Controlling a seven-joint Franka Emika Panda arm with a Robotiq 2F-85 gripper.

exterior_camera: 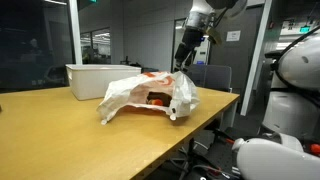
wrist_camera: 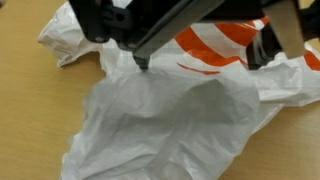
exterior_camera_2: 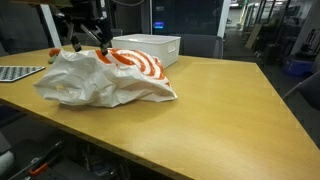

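A crumpled white plastic bag with orange-red printing (exterior_camera: pixel 130 92) lies on the wooden table. In the second exterior view the same bag (exterior_camera_2: pixel 120 82) spreads across the left part of the table, its orange stripes toward the back. My gripper (exterior_camera_2: pixel 90 46) hangs just over the bag, pointing down. From the wrist, the gripper is open, its two dark fingers (wrist_camera: pixel 264 47) wide apart, with white and striped plastic below them. Whether the fingertips touch the plastic I cannot tell. Something dark and reddish (exterior_camera: pixel 160 98) shows in the bag's opening; what it is stays unclear.
A white box (exterior_camera_2: pixel 150 45) stands at the back of the table. Beside the bag, at the far left, lies a pale perforated tray or rack (exterior_camera_2: pixel 14 73). The right half of the table (exterior_camera_2: pixel 235 110) is bare. Dark chairs (exterior_camera_2: pixel 202 46) stand beyond it.
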